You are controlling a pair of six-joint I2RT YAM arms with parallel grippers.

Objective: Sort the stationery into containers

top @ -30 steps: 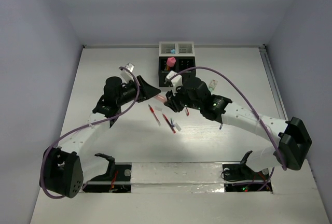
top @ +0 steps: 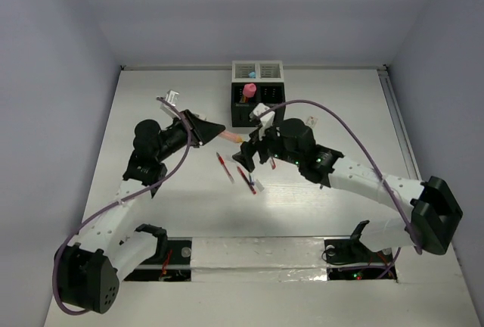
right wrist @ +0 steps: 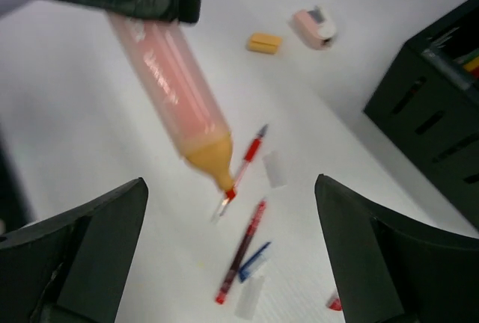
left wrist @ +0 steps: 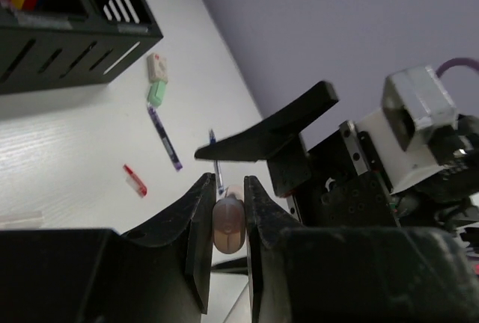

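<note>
My left gripper (top: 217,130) is shut on a translucent pink marker (top: 231,136) with a yellow tip, which fills the space between its fingers in the left wrist view. In the right wrist view the marker (right wrist: 168,91) points down toward my right gripper, which stands open just beside it, empty. Red pens (top: 224,167), a blue-white pen (right wrist: 254,259) and small white pieces lie on the table. A black organizer (top: 239,113) with grey top compartments stands at the back, holding a pink item (top: 249,90) and coloured pieces.
Erasers (left wrist: 157,68), a yellow block (right wrist: 264,42) and a purple pen (left wrist: 165,136) lie around the organizer on the white table (top: 128,138). The table's left and right areas are mostly clear. Grey walls enclose it.
My left gripper has drawn slightly left with the pink marker, and the right gripper has separated from it, rising slightly and opening away from the marker.
</note>
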